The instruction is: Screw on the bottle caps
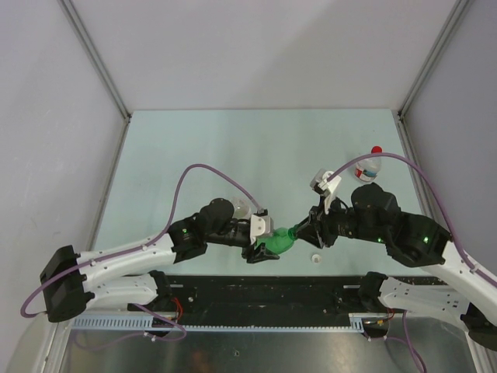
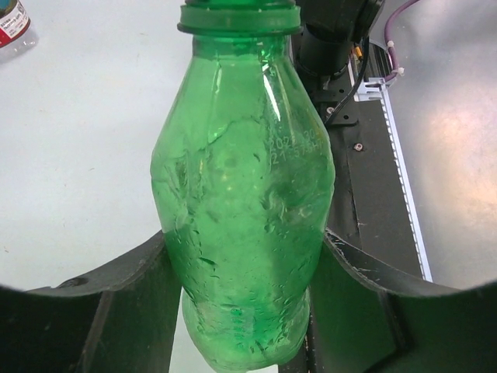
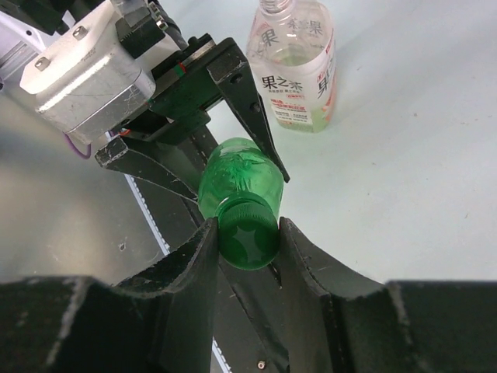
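A green plastic bottle (image 1: 276, 241) is held sideways between the two arms, above the table's front edge. My left gripper is shut round its crumpled body (image 2: 241, 202), with the neck pointing toward the right arm. My right gripper is shut on the green cap (image 3: 248, 242) at the bottle's top. Behind, a clear bottle with a white label (image 3: 295, 85) stands on the table, its threaded neck uncapped. A red-capped bottle (image 1: 368, 167) is at the right of the table.
A small white round piece (image 1: 315, 257) lies near the front edge. The back and left of the table (image 1: 194, 140) are clear. Rails and a metal surface lie beyond the front edge.
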